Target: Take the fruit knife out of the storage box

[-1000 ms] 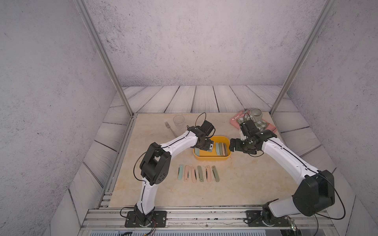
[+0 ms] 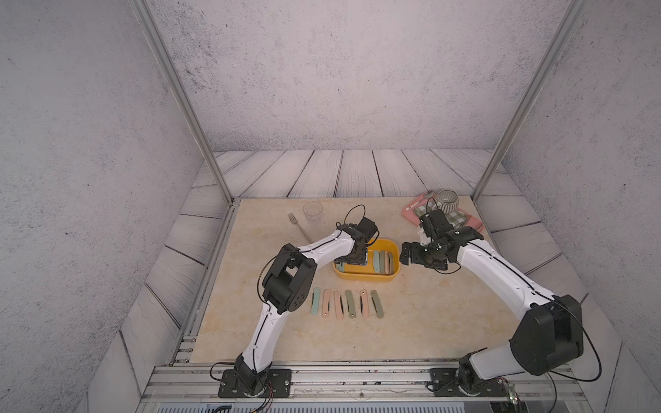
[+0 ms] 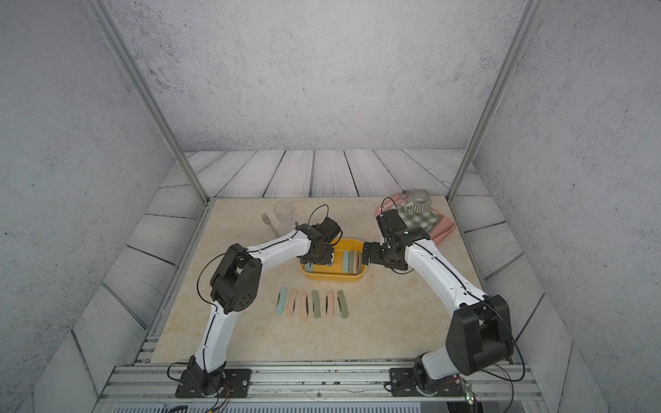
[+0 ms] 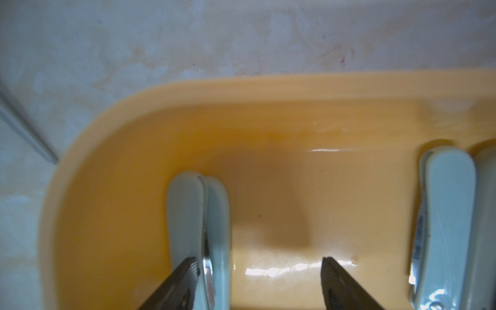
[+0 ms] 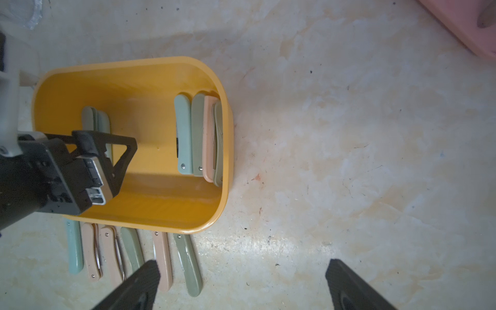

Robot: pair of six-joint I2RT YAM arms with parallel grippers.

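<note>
The yellow storage box (image 2: 367,278) stands mid-table with fruit knives inside. At its left end lie two folded knives with pale blue-green handles (image 4: 187,222), side by side; several more knives (image 5: 196,134) in blue-green, grey-green and pink are packed against its right wall. My left gripper reaches down into the box, its fingers apart. One finger (image 4: 180,286) overlaps the left pair in the left wrist view; whether it touches them I cannot tell. Just off the box's right side, my right gripper is open above bare table, holding nothing.
Several folded knives (image 2: 350,303) lie in a row in front of the box. A fork (image 2: 298,225) and clear glass (image 2: 312,211) sit behind left; a pink board and checked cloth with a ribbed cup (image 2: 447,201) are back right. The front right table is free.
Over the last second my left gripper has moved right and lower into the box. Since about a second ago, the box has slid slightly left.
</note>
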